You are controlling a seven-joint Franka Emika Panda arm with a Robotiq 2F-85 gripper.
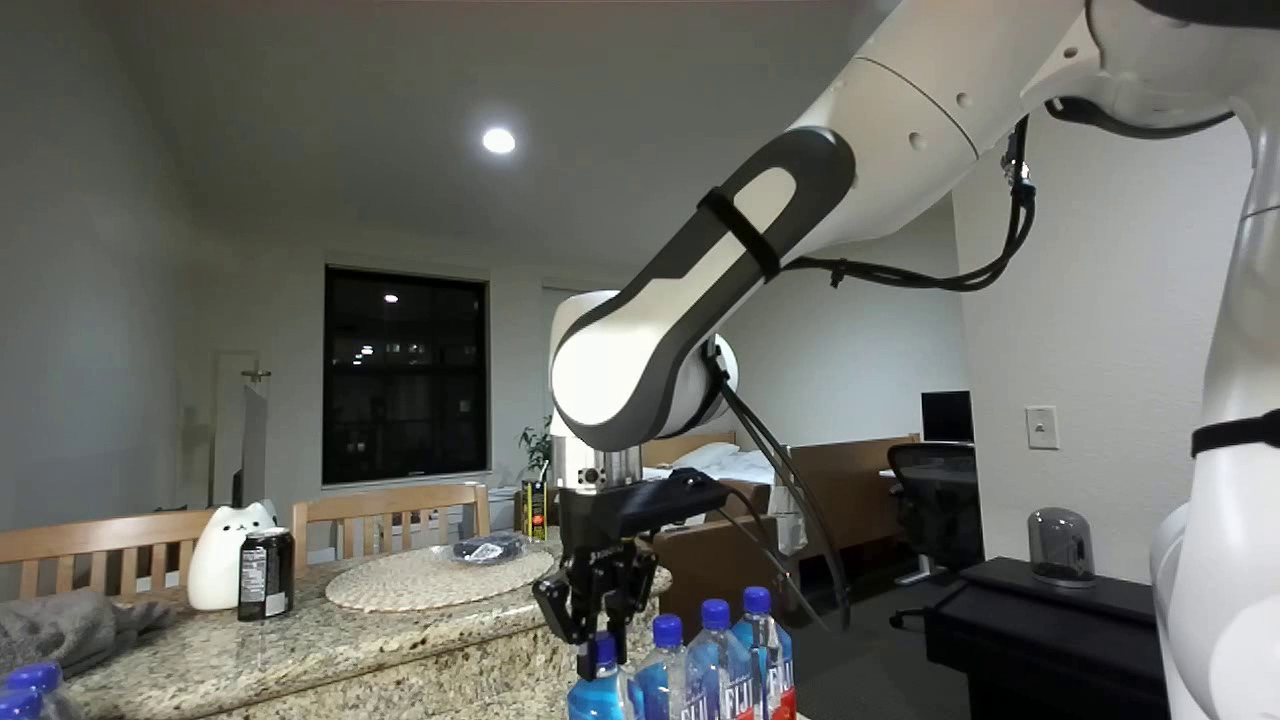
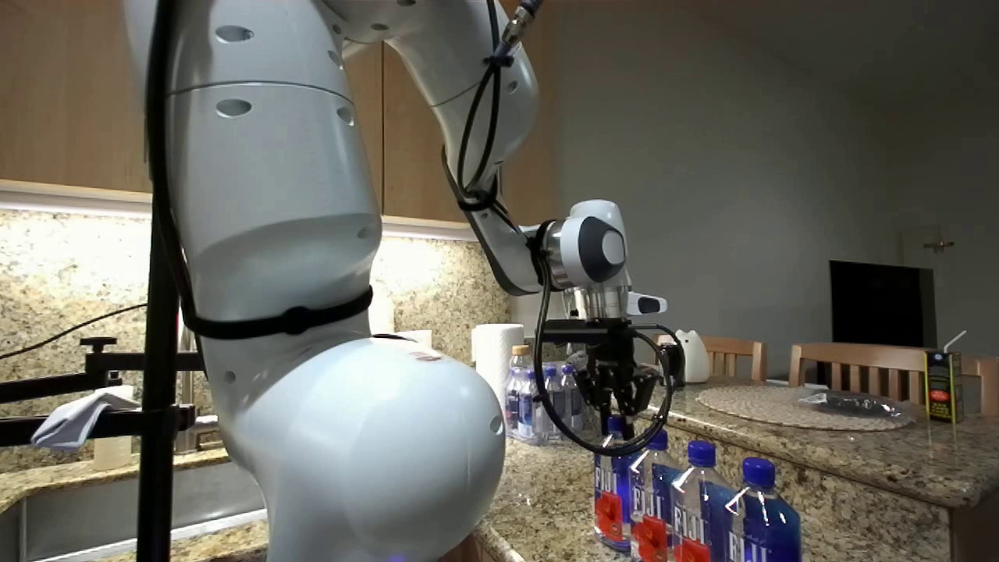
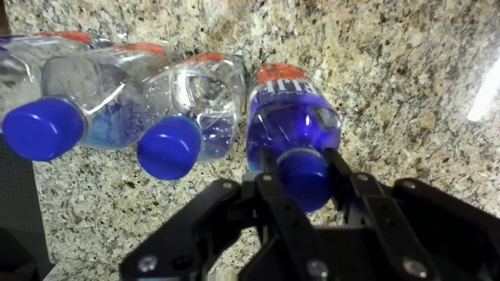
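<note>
Several clear FIJI water bottles with blue caps stand in a row on the granite counter. My gripper is shut on the neck of the end bottle (image 3: 293, 114), with one finger on each side just at its blue cap (image 3: 307, 182). In exterior view 1 the held bottle (image 1: 600, 698) is at the left end of the row, beneath the gripper (image 1: 600, 642). A neighbouring bottle (image 3: 211, 103) stands close to it with a narrow gap between. Another bottle (image 3: 100, 89) lies farther along the row. The held bottle's base is hidden in the wrist view.
More bottles (image 2: 538, 403) stand at the back by a paper towel roll (image 2: 496, 361). A raised granite ledge (image 2: 843, 440) borders the row, bearing a woven mat (image 2: 740, 403). In the wrist view the counter (image 3: 412, 117) right of the held bottle is clear.
</note>
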